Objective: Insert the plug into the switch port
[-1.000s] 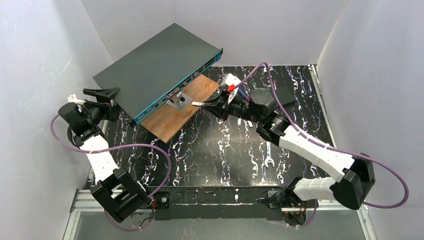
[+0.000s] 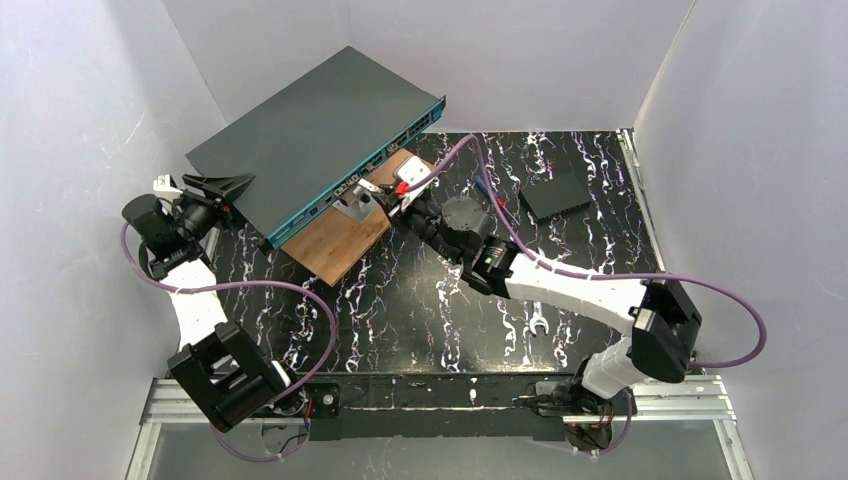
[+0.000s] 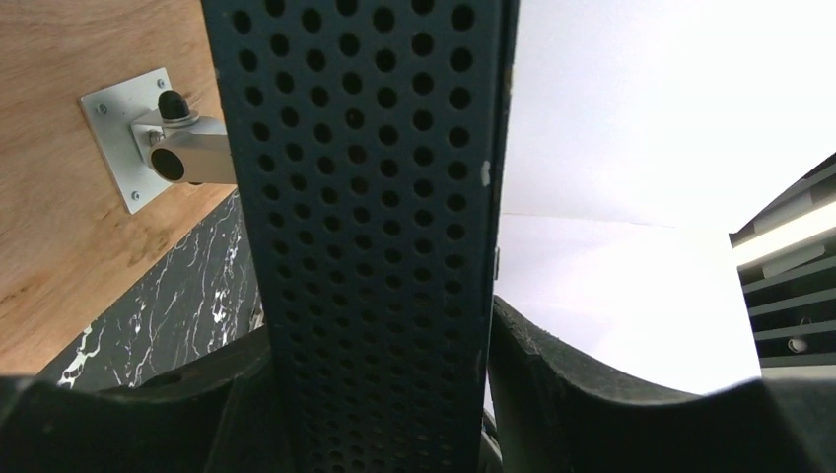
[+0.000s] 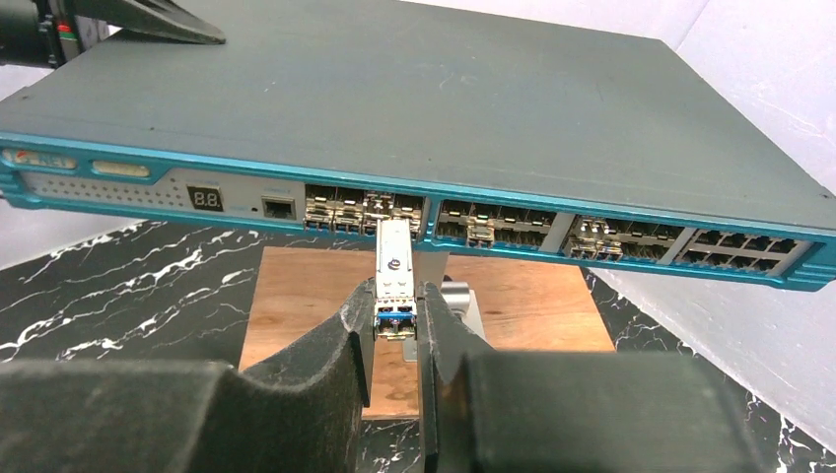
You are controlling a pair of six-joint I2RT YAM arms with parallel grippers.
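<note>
The dark switch [image 2: 310,130] with a teal front sits tilted over a wooden board. My left gripper [image 2: 225,190] is shut on its left edge; in the left wrist view the perforated side [image 3: 365,217] fills the space between the fingers. In the right wrist view my right gripper is shut on a silver plug [image 4: 394,261], pointed at the port rows [image 4: 365,207] on the front panel. The plug's far end overlaps the lower edge of those ports; I cannot tell whether it touches.
A metal bracket [image 3: 128,148] stands on the wooden board [image 2: 330,250]. A black box [image 2: 555,195] and a wrench [image 2: 538,320] lie on the marble-patterned table at the right. Pale walls enclose the sides and back.
My right gripper has moved left and back to the switch's front with the plug. The left arm has shifted slightly right at the switch's edge.
</note>
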